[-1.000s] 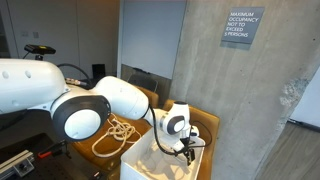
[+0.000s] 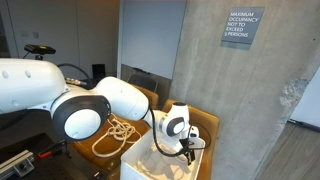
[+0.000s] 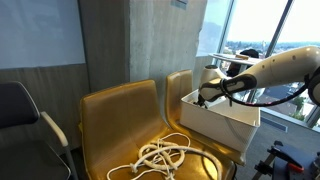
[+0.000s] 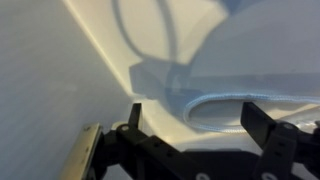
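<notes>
My gripper is open, its two dark fingers spread apart at the bottom of the wrist view. It reaches down inside a white box (image 3: 235,128), close to one wall. A pale cord or rope loop (image 4: 192,103) curves on the box floor, showing in the gap between the fingers and running off right. Nothing is gripped. The side camera shows the gripper (image 2: 189,152) over the box's open top. Just where the cord lies in height against the fingertips, I cannot tell.
A coiled cream rope (image 3: 165,155) lies on a tan chair (image 3: 110,115) beside the box. A second tan chair (image 3: 180,88) stands behind. The concrete wall (image 2: 250,100) rises behind the box, and a dark chair (image 3: 20,130) is at far left.
</notes>
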